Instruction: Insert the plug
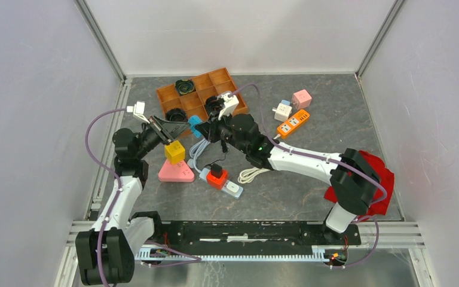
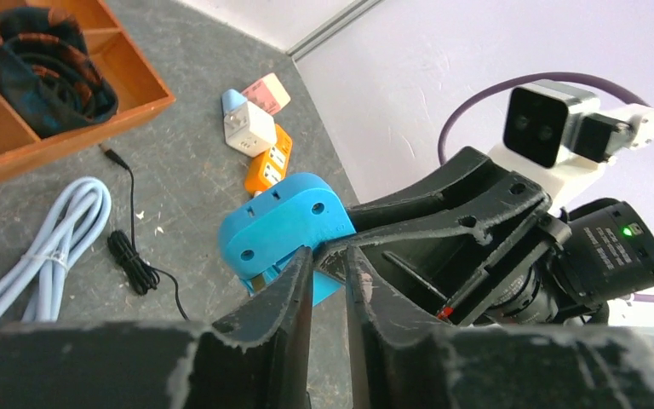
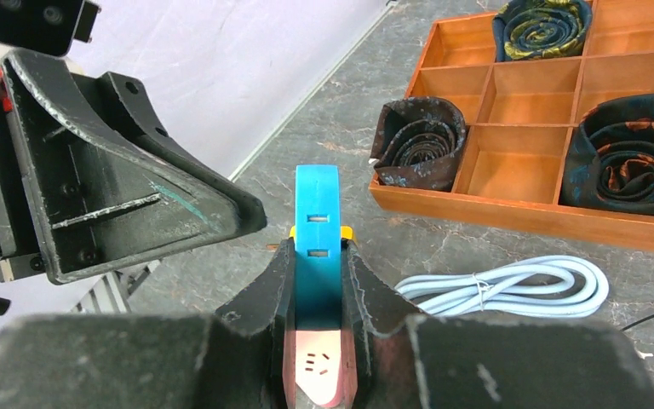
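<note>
A bright blue slotted piece (image 1: 195, 127) hangs above the workspace between the two grippers. My right gripper is shut on it; in the right wrist view it stands upright between those fingertips. The left wrist view shows its side with holes, partly hidden by the right fingers. My left gripper sits just short of the blue piece, its fingertips close together; whether something thin is between them cannot be told. Below are a yellow cube socket (image 1: 174, 152), a pink triangular socket (image 1: 176, 172) and a red socket block (image 1: 217, 179) with a black plug on top.
A wooden compartment tray (image 1: 219, 78) with rolled cloths is at the back, coiled cables (image 3: 519, 285) in front of it. An orange strip (image 1: 294, 122), white and pink cubes lie at back right, a red cloth (image 1: 379, 179) at front right.
</note>
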